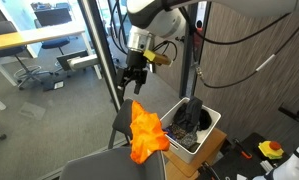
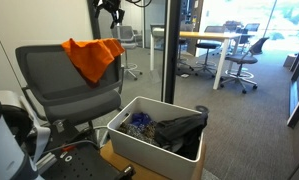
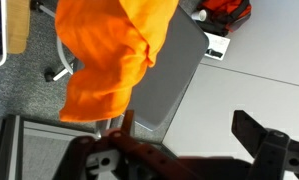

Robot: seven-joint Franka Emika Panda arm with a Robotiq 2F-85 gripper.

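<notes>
An orange cloth [image 1: 146,133] hangs draped over the top of a grey chair's backrest [image 2: 54,70]. My gripper [image 1: 131,88] is up in the air above the chair, apart from the cloth. Seen from the wrist, its two dark fingers stand wide apart with nothing between them, and the orange cloth [image 3: 114,60] lies below, toward the left finger. The gripper [image 2: 107,20] also shows at the top of the second exterior view, higher than the cloth.
A white box [image 2: 154,153] holds a dark cloth [image 2: 179,129] and some patterned items on a wooden surface. A dark post [image 2: 171,50] rises behind it. Desks and several office chairs stand farther back, with open floor [image 1: 49,125] between.
</notes>
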